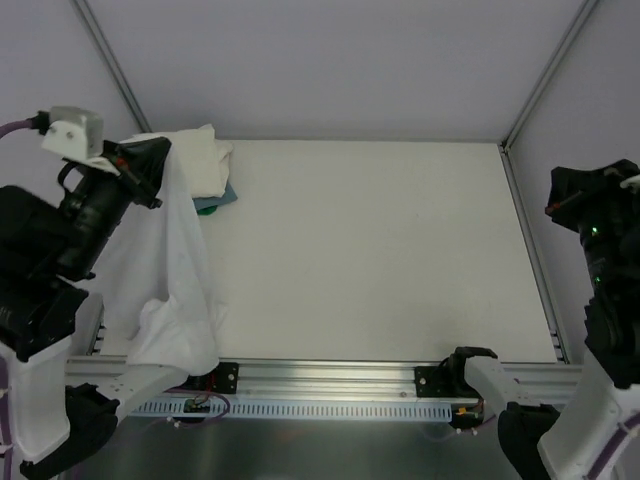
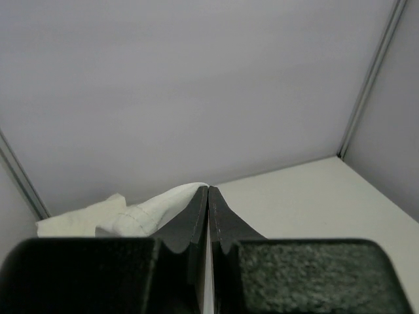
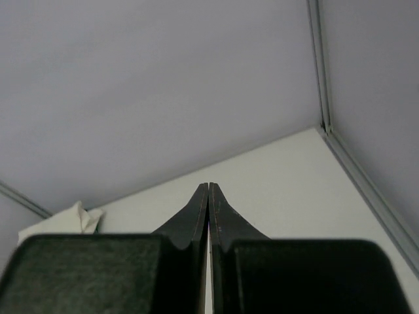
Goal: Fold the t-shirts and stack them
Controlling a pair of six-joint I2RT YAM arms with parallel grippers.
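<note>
A white t-shirt hangs down from my left gripper, its lower part draped over the table's left front area. In the left wrist view the left gripper is shut, with white cloth pinched at its tips. My right gripper is raised near the right wall, away from the cloth. Seen in the right wrist view, its fingers meet with nothing between them. At the back left lies a stack of folded shirts, cream-white on top, with a blue one and some green below.
The white table is bare across its middle and right. Walls enclose the back and both sides, and a metal rail runs along the front edge.
</note>
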